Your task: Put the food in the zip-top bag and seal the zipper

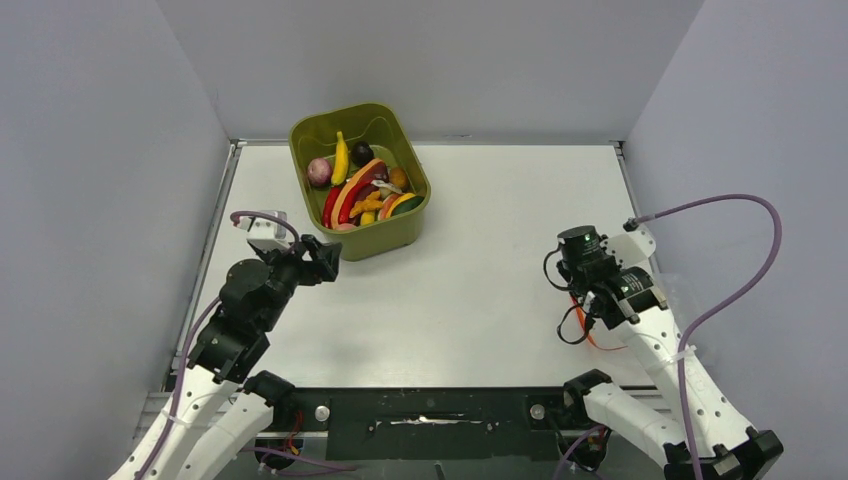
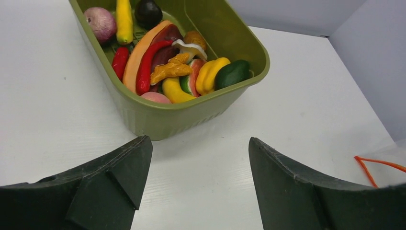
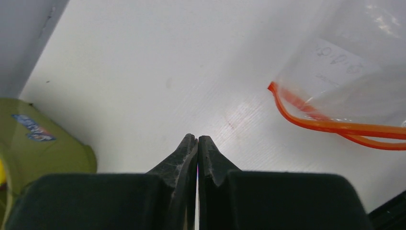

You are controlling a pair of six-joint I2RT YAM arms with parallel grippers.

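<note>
An olive bin (image 1: 400, 235) at the back left holds toy food: a banana, red peppers, an onion, an avocado and more, also in the left wrist view (image 2: 172, 120). My left gripper (image 1: 320, 258) hangs just in front of it, fingers apart with nothing between them (image 2: 200, 163). At the right of the table, the clear zip bag with orange zipper (image 3: 335, 127) lies flat, largely hidden under my right arm in the top view. My right gripper is shut, nothing visible between its fingertips, beside the bag.
The white table (image 1: 480, 320) is clear in the middle and back right. Grey walls stand at the back and both sides; a dark rail runs along the front edge.
</note>
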